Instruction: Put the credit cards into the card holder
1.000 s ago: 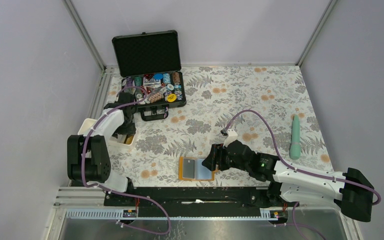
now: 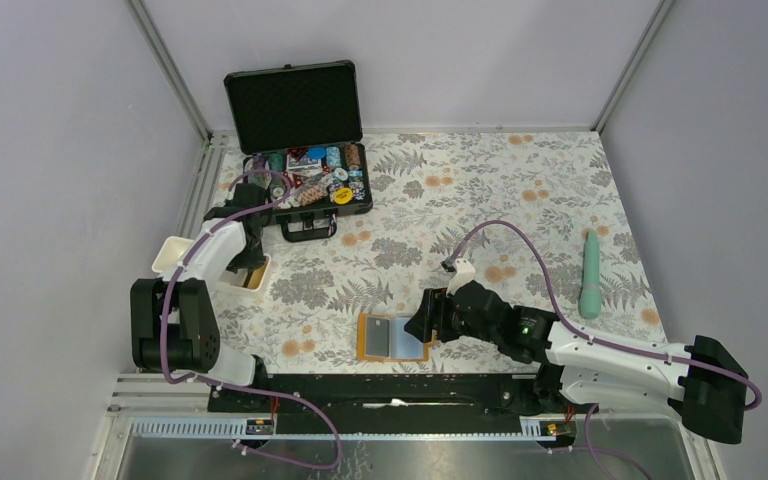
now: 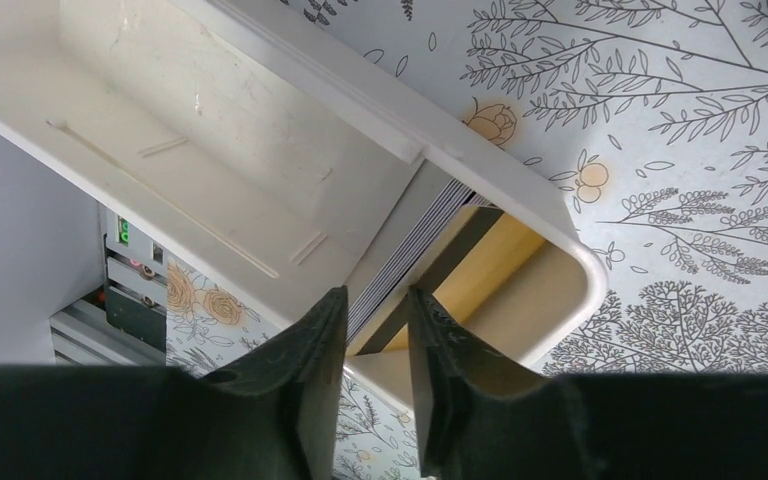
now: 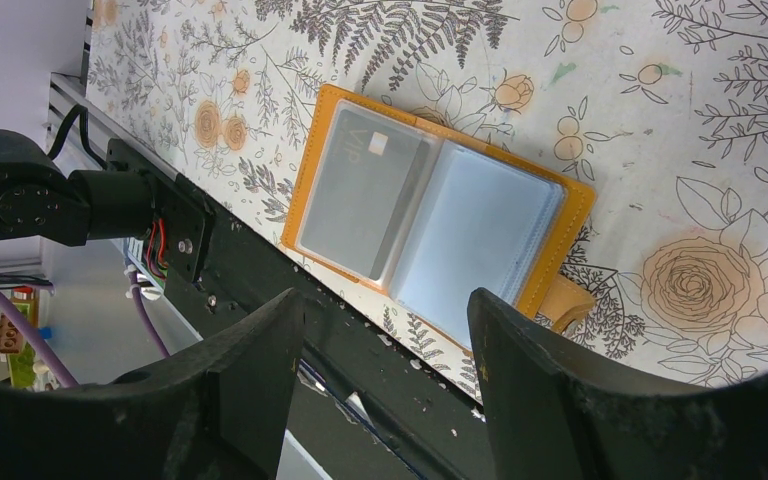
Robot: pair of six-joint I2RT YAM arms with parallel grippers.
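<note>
In the left wrist view a white tray [image 3: 260,75] holds several thin cards [image 3: 413,250] standing close together. Beside them a gold card [image 3: 450,262] with a dark stripe leans in the tray's end. My left gripper is over this end, its fingers apart with a gap between them; the exact contact with the cards is unclear. The card holder [image 4: 558,240] lies spread on the table, tan-edged, with a grey VIP card [image 4: 363,190] under its left clear pocket and a pale blue right side. Above its near right part, my right gripper is open and empty.
An open black case [image 2: 358,208] full of small items stands behind the tray. A green cylinder [image 2: 591,275] lies at the far right. The patterned table [image 2: 490,190] is clear between the tray and the holder; its black front rail [image 2: 310,392] runs close to the holder.
My left arm and the white tray have shifted slightly left since a second ago. The gold card's visible part in the tray looks different. The right arm and holder look still.
</note>
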